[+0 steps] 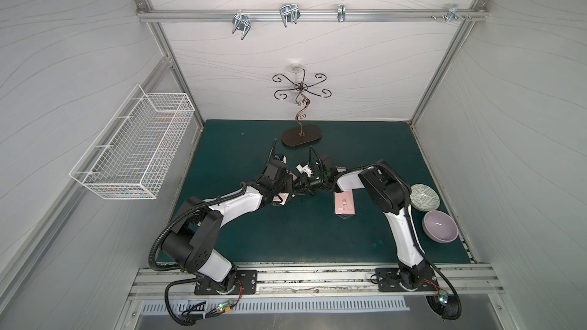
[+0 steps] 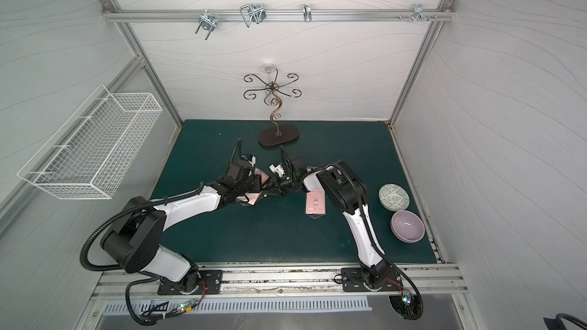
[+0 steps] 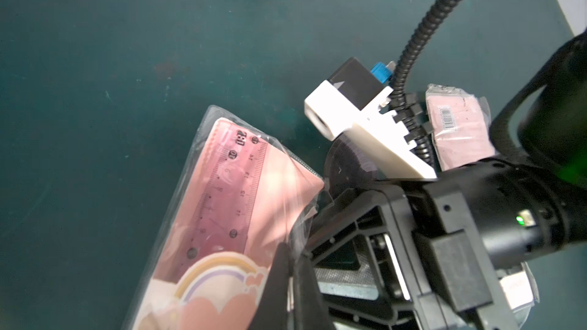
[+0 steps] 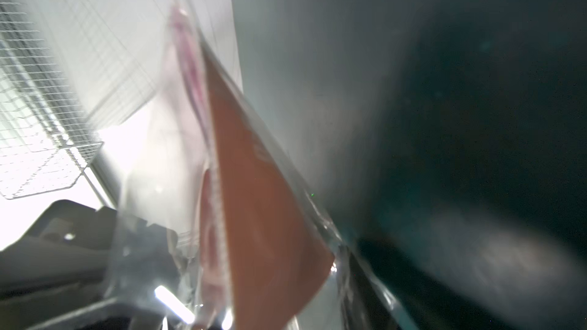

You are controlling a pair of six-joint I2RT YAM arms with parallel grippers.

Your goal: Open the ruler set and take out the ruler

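A clear pouch [image 3: 183,207] with pink insert, pink ruler [image 3: 227,189] and rainbow print lies at table center, largely hidden by the arms in the top views. My left gripper is shut at the pouch's right edge; whether it pinches plastic is unclear. My right gripper [image 1: 300,184] meets it from the right. In the right wrist view the pouch [image 4: 256,226] fills the space before my right gripper, its corner close to or between the fingers; their gap is hard to see.
A second pink package [image 1: 343,204] lies under my right arm. A metal stand [image 1: 301,136] stands behind, bowls [image 1: 439,227] at right, and a wire basket [image 1: 131,146] hangs left. The front and left table are clear.
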